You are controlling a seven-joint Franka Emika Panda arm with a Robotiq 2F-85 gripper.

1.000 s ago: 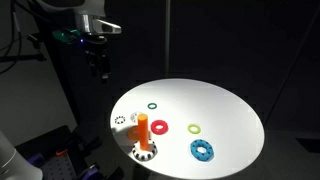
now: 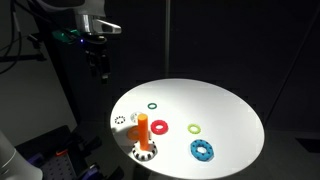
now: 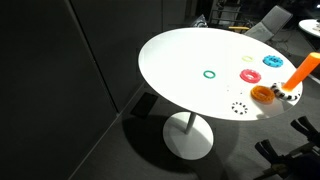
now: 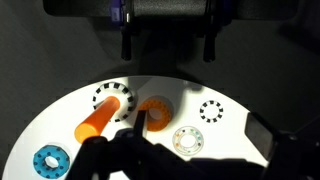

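An orange post [image 2: 143, 130] stands upright on a black-and-white base [image 2: 144, 151] at the table's near edge in exterior view 1. My gripper [image 2: 104, 76] hangs to the left, above and apart from the table. In the wrist view the gripper is open, its dark fingers spread wide, nothing held. Beyond them lie an orange ring [image 4: 155, 112], a pale ring with coloured marks [image 4: 188, 140] and a dotted ring [image 4: 211, 110]. Also loose on the table are a red ring [image 2: 160, 127], a yellow-green ring [image 2: 194, 129], a blue ring [image 2: 202, 150] and a green ring [image 3: 209, 74].
The white table [image 2: 230, 110] has a rounded edge and stands on a single pedestal [image 3: 188, 135]. Its far and right parts are bare. Dark floor and dark curtains surround it. A chair [image 3: 272, 22] shows at the back in exterior view 2.
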